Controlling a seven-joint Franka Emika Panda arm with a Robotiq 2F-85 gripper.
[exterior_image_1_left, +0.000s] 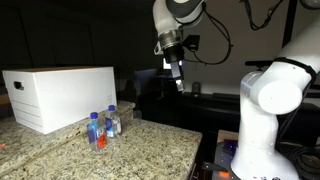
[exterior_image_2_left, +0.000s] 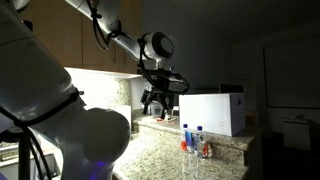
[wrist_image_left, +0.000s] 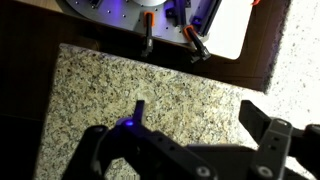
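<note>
Above the bare front of the granite counter, my gripper hangs in the air, clear of every object. The wrist view shows its fingers wide apart, with only speckled counter between the dark fingers. In the second exterior view the gripper also stands open and empty. Two clear bottles with blue caps stand close together upright on the counter; one bottle is at the left, and something red shows low among them. The same bottle group appears in the second exterior view, apart from the gripper.
A large white box sits behind the bottles. Past the counter's edge, the wrist view shows a round metal plate with dark, orange-marked clamps. The counter is bare near its front.
</note>
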